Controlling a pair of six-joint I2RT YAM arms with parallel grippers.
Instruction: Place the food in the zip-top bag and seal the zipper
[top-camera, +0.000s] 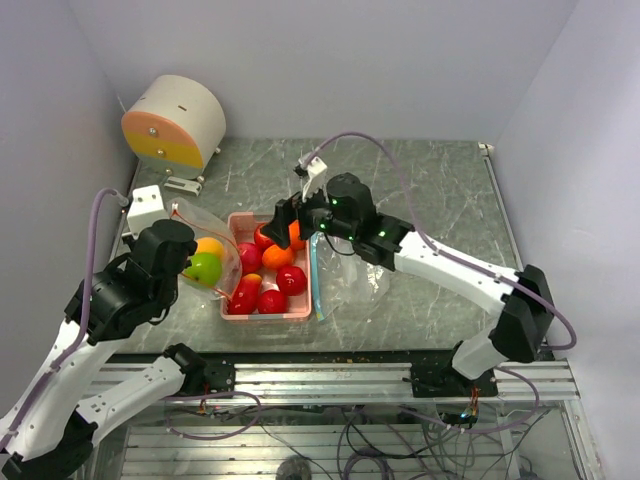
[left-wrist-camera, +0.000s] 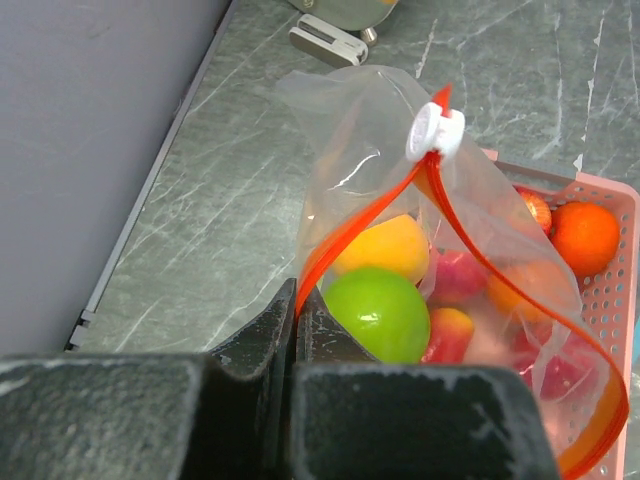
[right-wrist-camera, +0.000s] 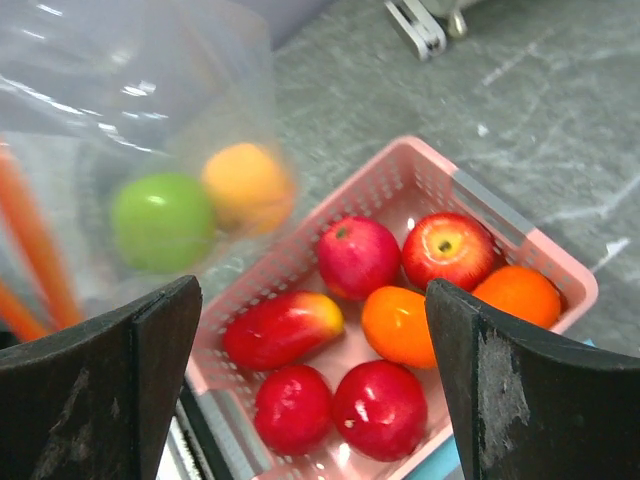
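Note:
The clear zip bag with an orange zipper rim (left-wrist-camera: 366, 217) hangs from my left gripper, which is shut on that rim. Its mouth gapes, and a white slider (left-wrist-camera: 435, 132) sits on the zipper. Inside the bag are a green fruit (left-wrist-camera: 377, 314) and a yellow-orange fruit (left-wrist-camera: 385, 250). Over the pink basket (right-wrist-camera: 420, 160) my right gripper stands open, nothing held. Below it in the basket lie red apples (right-wrist-camera: 381, 409), two oranges (right-wrist-camera: 398, 326) and a long red-and-yellow fruit (right-wrist-camera: 283, 331).
A cream and yellow bread bin (top-camera: 174, 120) stands at the back left. To the basket's right lie a light blue strip (top-camera: 316, 278) and what looks like clear plastic (top-camera: 365, 282). The grey table's right side is bare.

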